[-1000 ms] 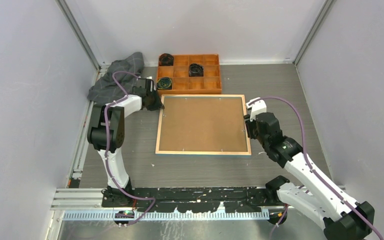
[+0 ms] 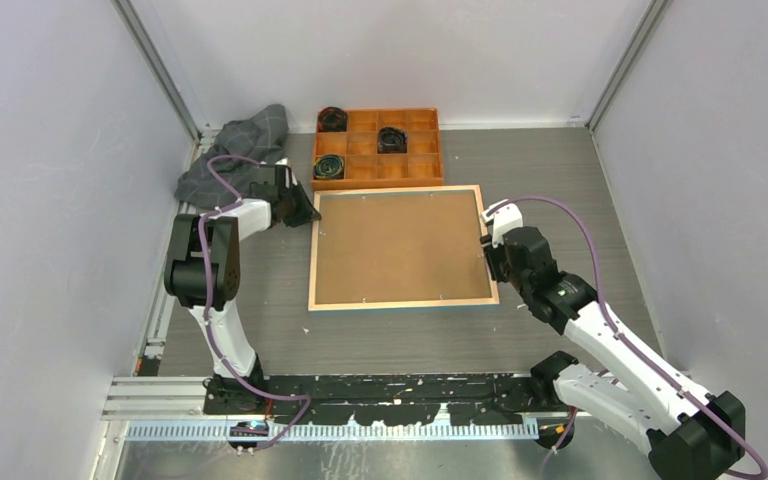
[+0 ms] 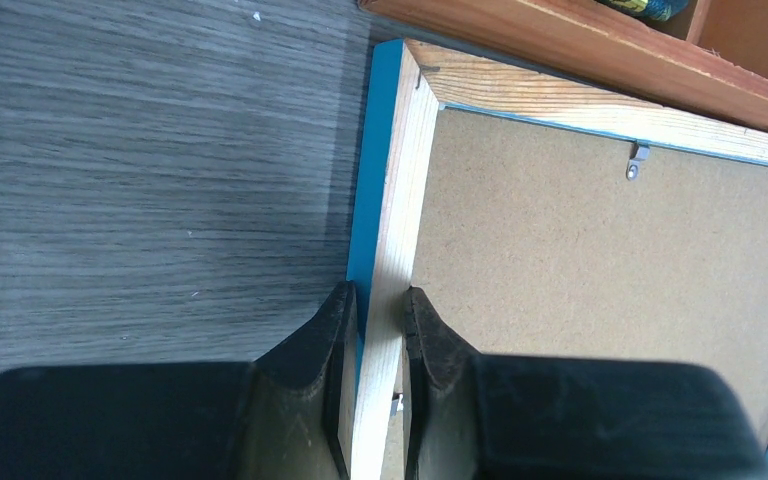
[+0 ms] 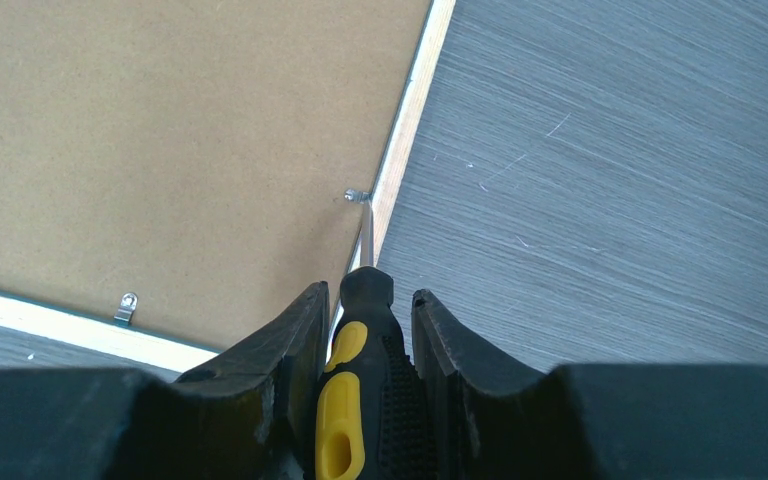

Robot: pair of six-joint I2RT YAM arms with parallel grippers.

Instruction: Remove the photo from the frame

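The picture frame [image 2: 405, 247] lies face down on the table, its brown backboard [image 3: 600, 240] showing inside a pale wooden rim with blue sides. My left gripper is shut on the left rim, one finger on either side of the wood. In the right wrist view, my right gripper is shut on a black and yellow screwdriver [image 4: 345, 400]. The screwdriver's thin metal blade [image 4: 366, 235] reaches to a small metal tab [image 4: 357, 196] by the right rim. Another tab [image 4: 127, 308] sits along the front rim, pointing inward over the board. The photo is hidden.
An orange compartment box [image 2: 377, 184] with several coiled items stands just behind the frame. A grey cloth [image 2: 230, 160] is bunched at the back left. Bare table [image 2: 570, 180] lies to the right and in front.
The frame has shifted slightly to the left and turned a little, and my left gripper moved left with it. My right gripper has also moved slightly leftward with the screwdriver.
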